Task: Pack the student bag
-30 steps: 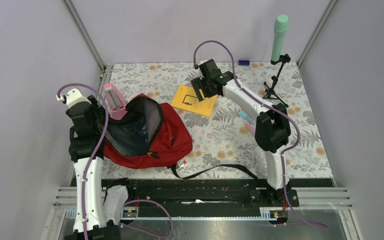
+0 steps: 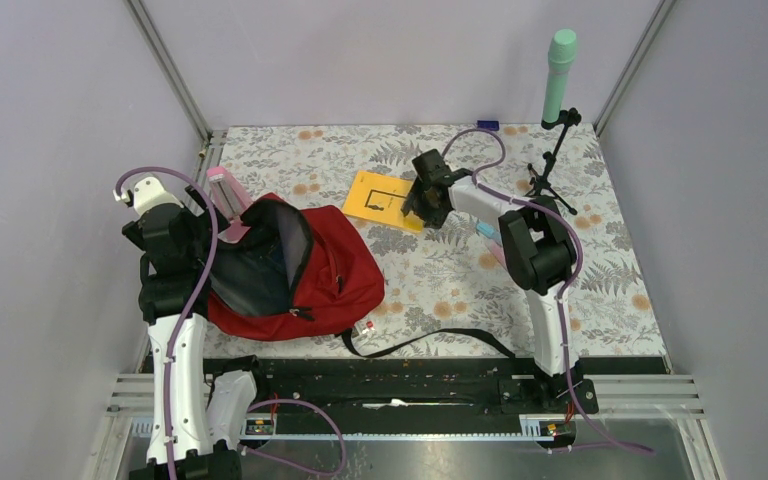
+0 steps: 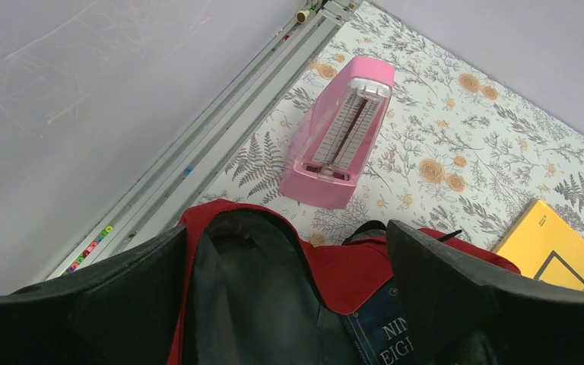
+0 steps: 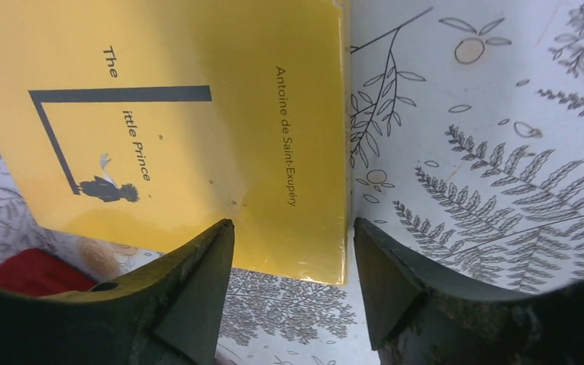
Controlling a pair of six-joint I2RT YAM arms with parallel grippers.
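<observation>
The red backpack lies unzipped at the left of the table, with a dark blue book visible inside. My left gripper is open at the bag's mouth, around part of its rim. The yellow Little Prince book lies flat beside the bag. My right gripper is part open, low over the book's near right corner, one finger on each side of that corner's edge.
A pink metronome stands behind the bag. A microphone stand is at the right. Small pastel items lie under the right arm. A black strap crosses the front.
My right gripper has come down and forward onto the yellow book's right end, its wrist turning. The left arm is nearly still.
</observation>
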